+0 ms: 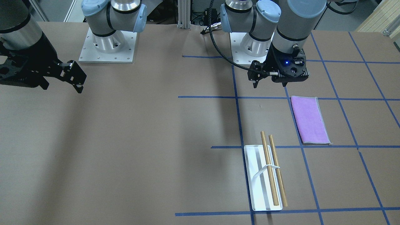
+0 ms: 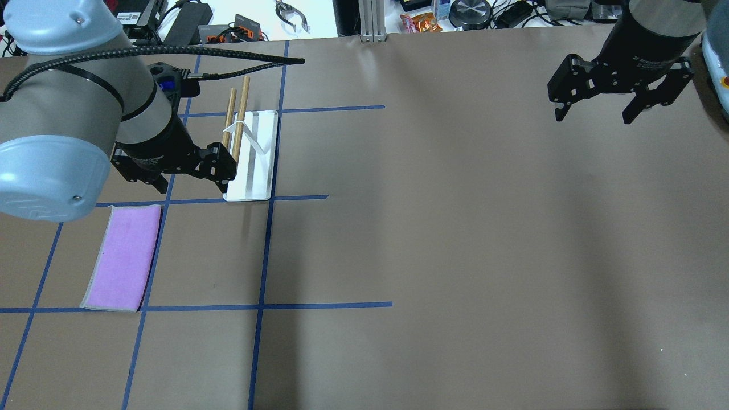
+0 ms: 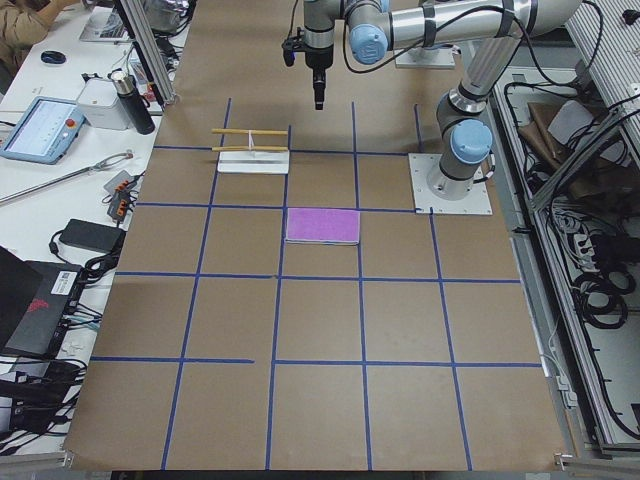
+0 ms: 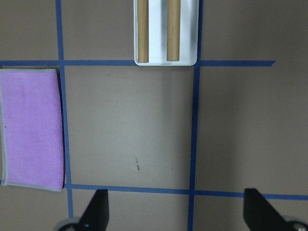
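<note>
A purple cloth (image 1: pixel 310 120) with grey edging lies flat on the taped grid, seen at the left of the wrist view (image 4: pixel 31 127). A white tray (image 1: pixel 255 180) carries two wooden sticks (image 1: pixel 272 183) on a small white rest, farther toward the front view's camera than the cloth. My gripper hangs above the table, open, with nothing between its fingers. In the top view it (image 2: pixel 194 185) is above the area between the cloth and the tray.
A second black gripper (image 2: pixel 591 116) hangs at the right of the top view. The bare table (image 2: pixel 465 239) between the two arms is clear. Cables and equipment line the edges beyond the table.
</note>
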